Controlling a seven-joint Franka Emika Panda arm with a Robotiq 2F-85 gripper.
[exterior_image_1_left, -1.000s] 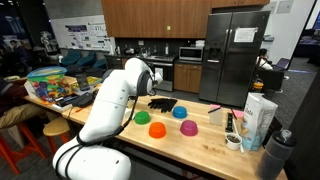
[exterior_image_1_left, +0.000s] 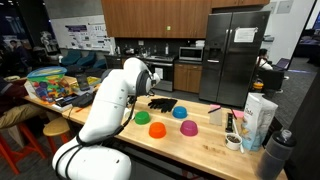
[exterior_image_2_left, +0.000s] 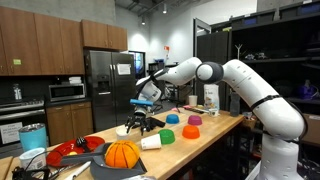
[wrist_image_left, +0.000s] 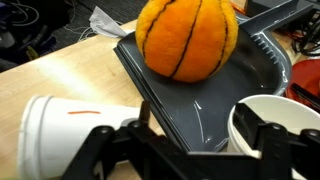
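Observation:
My gripper hangs with a gap between its dark fingers at the bottom of the wrist view. To the right, a white cup (wrist_image_left: 285, 108) has its open rim partly behind one finger (wrist_image_left: 268, 140); whether they touch cannot be told. On the left, a second white cup (wrist_image_left: 75, 135) lies on its side on the wooden table, partly covered by the other finger. An orange plush basketball (wrist_image_left: 187, 38) rests in a dark grey tray (wrist_image_left: 200, 105). Exterior view 2 shows the gripper (exterior_image_2_left: 141, 116) above the tray area, near the basketball.
A green bowl (exterior_image_1_left: 141, 117), an orange one (exterior_image_1_left: 157, 130), a blue bowl (exterior_image_1_left: 180, 113) and a magenta bowl (exterior_image_1_left: 189, 131) are spread upside down along the table. A red pan (exterior_image_2_left: 72, 150) stands beside the tray. Toward the near right of exterior view 1, the wooden top (exterior_image_1_left: 205, 155) holds a carton, a small white cup and a dark bottle.

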